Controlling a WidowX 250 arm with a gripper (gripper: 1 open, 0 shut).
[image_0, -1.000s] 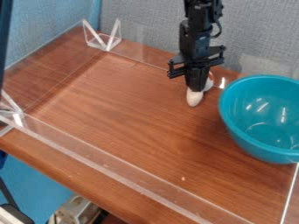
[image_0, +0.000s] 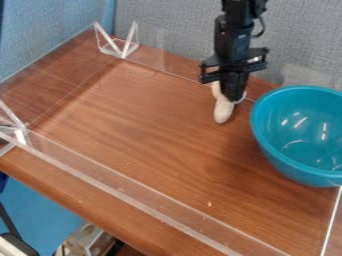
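Note:
A black robot gripper (image_0: 230, 76) hangs over the back right of the wooden table, just left of a teal bowl (image_0: 301, 135). Beneath it a pale, elongated object (image_0: 222, 110) stands out against the wood, partly hidden by the gripper's lower end. Whether the fingers touch it or close around it is too small to tell.
The teal bowl takes up the right side. Clear plastic barriers edge the table, with clear corner brackets (image_0: 118, 46) at the back left and more at the left. The middle and front of the table (image_0: 134, 130) are bare.
The gripper has shifted slightly right and a little upward over the last second. The pale object looks little moved, and the bowl stays in place.

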